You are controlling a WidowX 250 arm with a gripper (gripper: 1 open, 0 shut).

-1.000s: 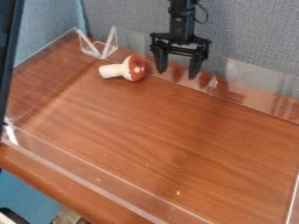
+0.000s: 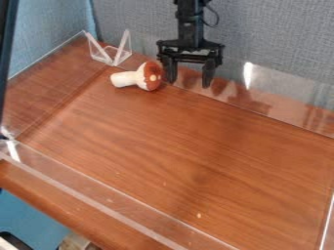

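My black gripper (image 2: 189, 68) hangs at the back of the wooden tray, a little right of a toy mushroom, with its fingers open and nothing between them. The mushroom (image 2: 139, 76) lies on its side at the back left, its red, white-spotted cap toward me on the right and its white stem pointing left.
A clear angular frame (image 2: 109, 49) stands in the back left corner. Clear walls edge the wooden surface (image 2: 183, 166), which is otherwise empty across the middle and front.
My gripper has shifted a little to the left, toward the mushroom. The mushroom has not visibly moved.
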